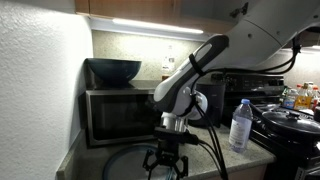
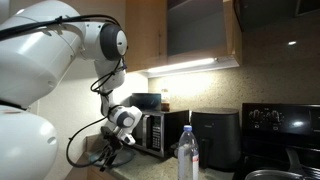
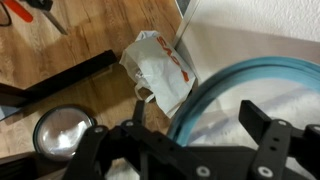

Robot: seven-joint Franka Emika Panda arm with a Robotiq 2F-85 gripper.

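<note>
A round grey tray (image 1: 122, 161) lies at the counter's front left, below the microwave. In the wrist view its blue-grey rim (image 3: 252, 67) curves through the gap between my fingers. My gripper stands open, one finger (image 3: 140, 145) on the rim's outer side and the other (image 3: 275, 135) over the tray's inside. Whether either finger touches the tray cannot be made out. From the front, the gripper (image 1: 165, 164) points down at the tray's right part. In the second exterior view the gripper is small and dark against the arm.
Behind the arm is a microwave (image 1: 118, 117) with a dark bowl (image 1: 113, 71) on top. A water bottle (image 1: 241, 126) and a stove with a lidded pan (image 1: 291, 124) stand to the right. A white bag (image 3: 158, 70) lies beyond the counter edge. A wall closes the left.
</note>
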